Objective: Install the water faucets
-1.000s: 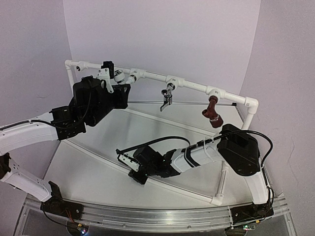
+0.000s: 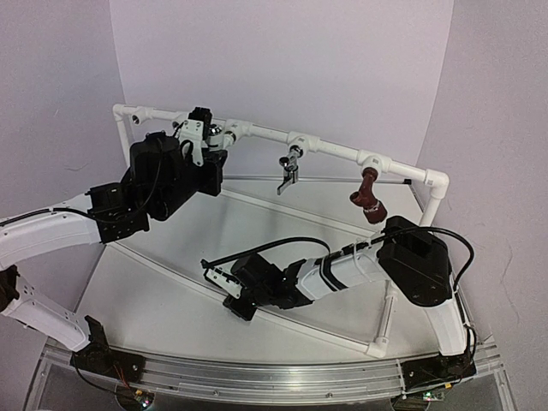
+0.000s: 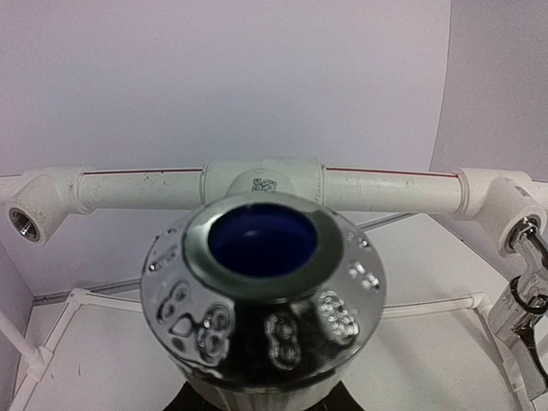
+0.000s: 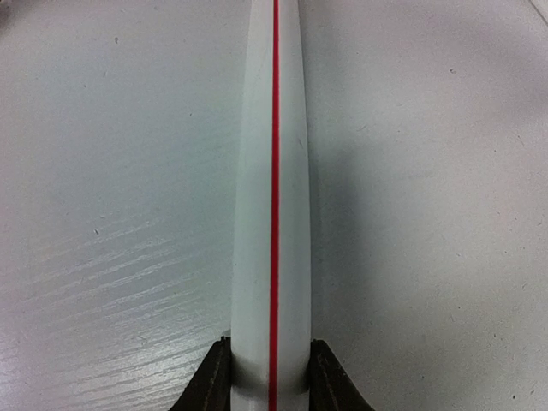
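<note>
A chrome-and-clear faucet part (image 3: 264,334) with a dark blue round centre fills the middle of the left wrist view. My left gripper (image 2: 217,147) is shut on its lower end, with only dark fingertips (image 3: 344,400) showing. It stands in front of a white tee (image 3: 257,178) on the upper pipe and hides that tee's opening. Farther right, a chrome faucet (image 2: 290,169) and a brown faucet (image 2: 369,202) hang from other tees. Down at the front rail, my right gripper is shut around a white pipe (image 4: 291,214) with a red stripe.
The upper white pipe (image 2: 342,151) runs across the back. To the left, a tee (image 3: 41,205) has an empty threaded opening. A black cable (image 2: 274,246) loops over the right arm. The floor panel inside the frame looks clear.
Over the last second my left gripper has shifted slightly right with the faucet part, closer to the tee. The right arm stays still on the front rail.
</note>
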